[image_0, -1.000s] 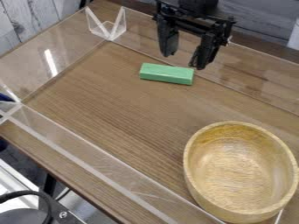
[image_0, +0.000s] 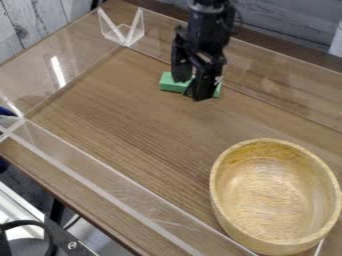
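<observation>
My dark gripper (image_0: 198, 75) hangs from the top centre of the camera view, low over a bright green block (image_0: 174, 83) and partly covering it. The fingers are small and dark; whether they touch the block or how far apart they stand is hard to make out.
A large round wooden bowl (image_0: 274, 195) fills the lower right. A clear plastic piece (image_0: 120, 25) stands at the upper left. Cables lie at the lower left corner. The wooden table (image_0: 114, 140) is clear at the centre and left.
My gripper has come down and toward the viewer, from behind the green block to over it, now hiding part of it.
</observation>
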